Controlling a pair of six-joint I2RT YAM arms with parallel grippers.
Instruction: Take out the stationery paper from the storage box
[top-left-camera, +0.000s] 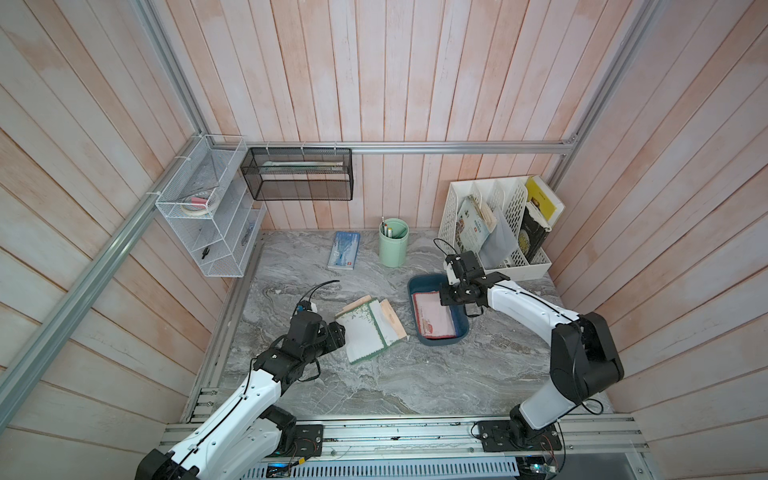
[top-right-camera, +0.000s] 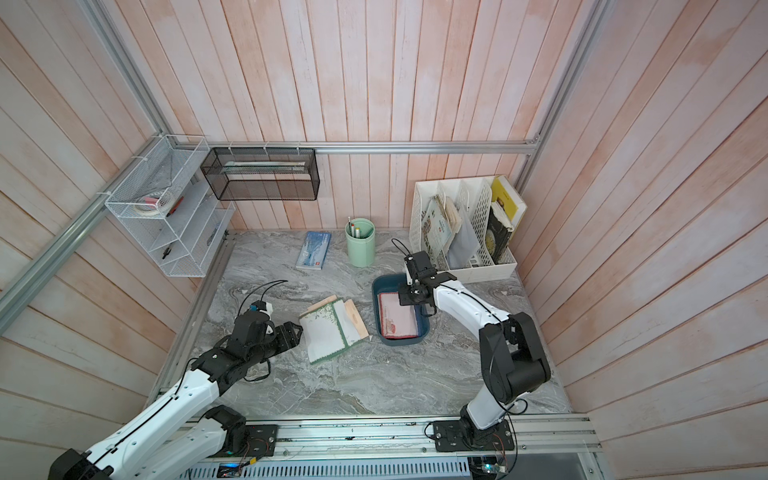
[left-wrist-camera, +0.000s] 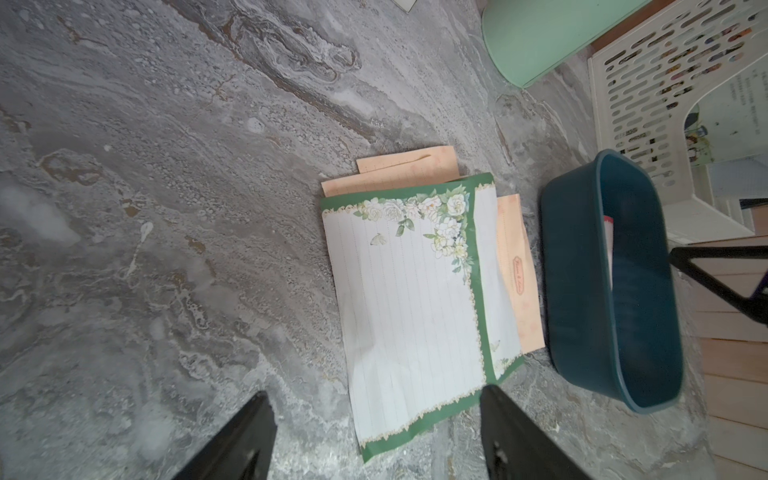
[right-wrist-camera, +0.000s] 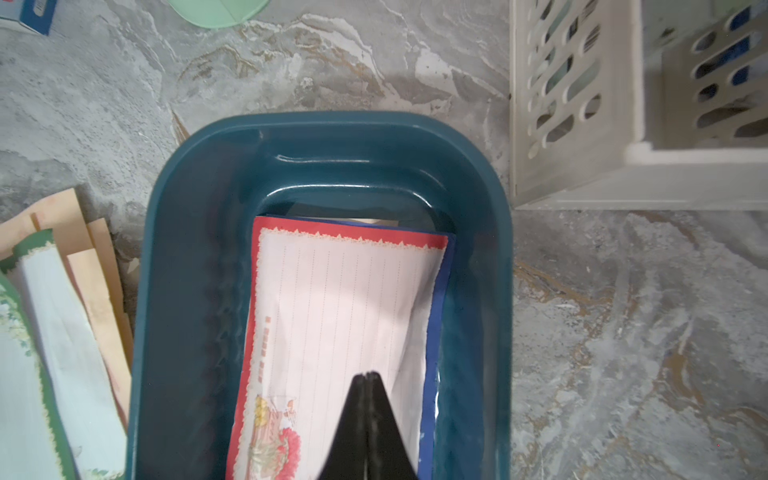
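The dark blue storage box (right-wrist-camera: 320, 132) holds white lined stationery paper (right-wrist-camera: 336, 312) with a red border, lying flat on a blue-edged sheet. Over it, my right gripper is shut, its fingertips together and nothing between them. Outside the box, green-bordered stationery paper (left-wrist-camera: 408, 296) rests on tan envelopes (left-wrist-camera: 516, 272) on the marble table. My left gripper stands open, fingers wide apart, near the lower edge of the green-bordered sheet with nothing held.
A white perforated file rack (right-wrist-camera: 576, 104) stands close behind and right of the box. Behind are a mint pen cup (top-left-camera: 393, 244) and a blue booklet (top-left-camera: 344, 249). A black wire basket (top-left-camera: 297, 174) hangs on the back rail. The table's front middle is clear.
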